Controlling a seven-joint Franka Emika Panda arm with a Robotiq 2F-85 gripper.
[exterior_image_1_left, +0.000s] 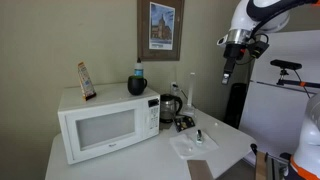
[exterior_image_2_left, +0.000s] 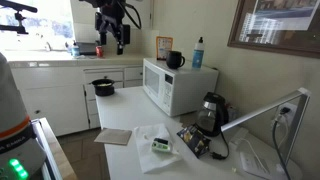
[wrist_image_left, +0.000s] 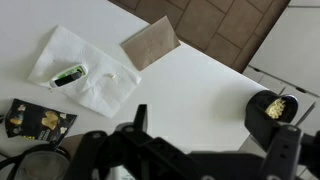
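My gripper (exterior_image_1_left: 228, 72) hangs high above the white table, far from everything on it. In the wrist view its two dark fingers stand wide apart, open, with only bare tabletop between them. A white cloth or paper sheet (wrist_image_left: 88, 72) lies flat, with a small green-and-white object (wrist_image_left: 68, 75) on it. Beside the sheet is a flat brown piece (wrist_image_left: 151, 43) at the table's edge. A dark printed packet (wrist_image_left: 40, 120) lies near the sheet's other side. Off to the right, a black pot (wrist_image_left: 266, 104) holds something yellow, partly hidden by a finger.
A white microwave (exterior_image_2_left: 172, 84) stands at the back, carrying a black mug (exterior_image_2_left: 175, 59), a blue bottle (exterior_image_2_left: 197, 53) and an upright packet (exterior_image_1_left: 86, 82). A glass-and-black kettle or coffee pot (exterior_image_2_left: 211, 113) stands near the wall. Much of the tabletop (exterior_image_2_left: 130, 118) is clear.
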